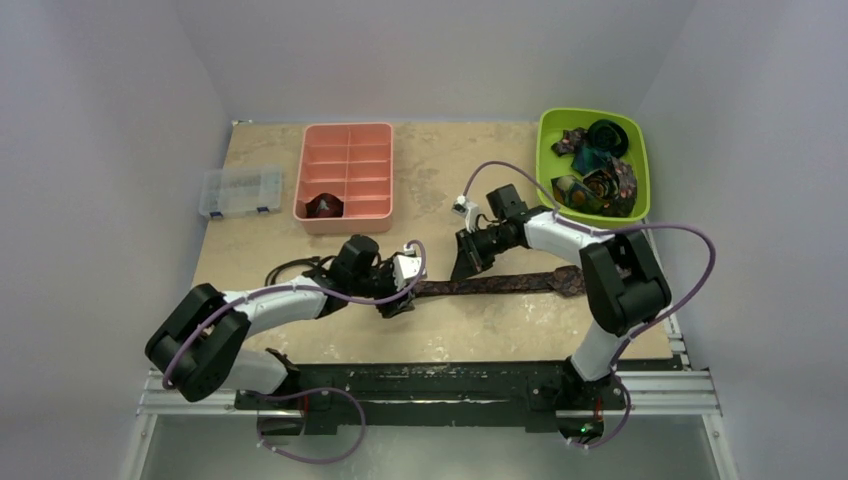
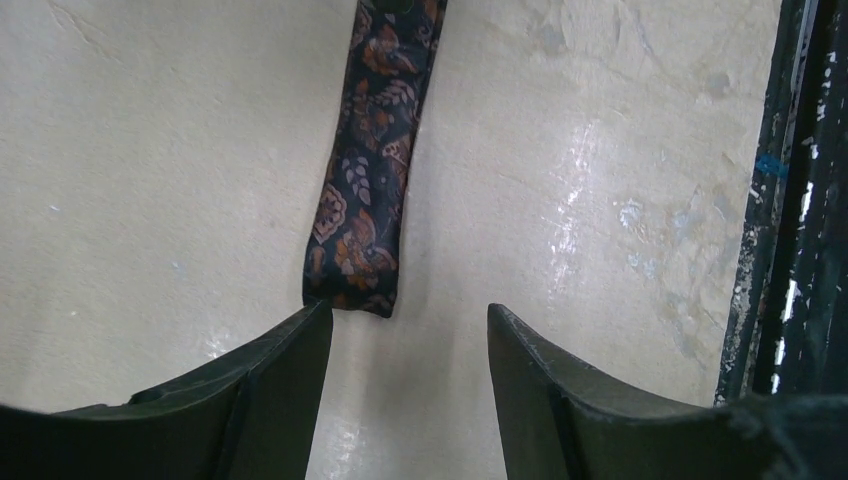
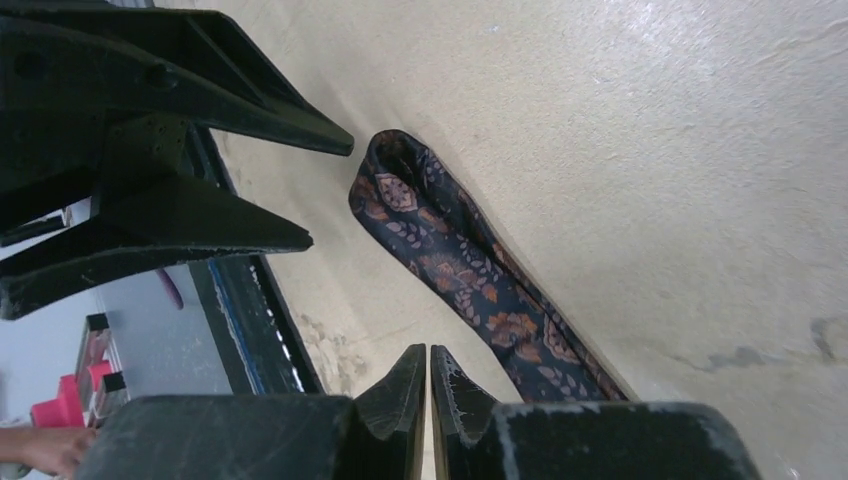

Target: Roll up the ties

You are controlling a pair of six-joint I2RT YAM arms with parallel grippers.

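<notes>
A dark floral tie (image 1: 505, 285) lies stretched across the table, its wide end at the right partly under the right arm. Its narrow end shows a small fold or curl at the tip (image 3: 395, 155). Close to that tip, my left gripper is open, the tie end lying ahead of its fingers rather than between them; in the right wrist view the left fingers (image 3: 255, 112) stand apart just beside the fold. Over the table near the tie's middle-left part, my right gripper is shut, with nothing showing between its fingertips.
A pink organiser (image 1: 348, 228) with a dark brown rolled item (image 1: 324, 206) stands at the back left, a clear plastic box (image 1: 242, 190) beside it. At the back right, a green bin (image 1: 544, 165) holds several ties. Bare table lies in front of the tie.
</notes>
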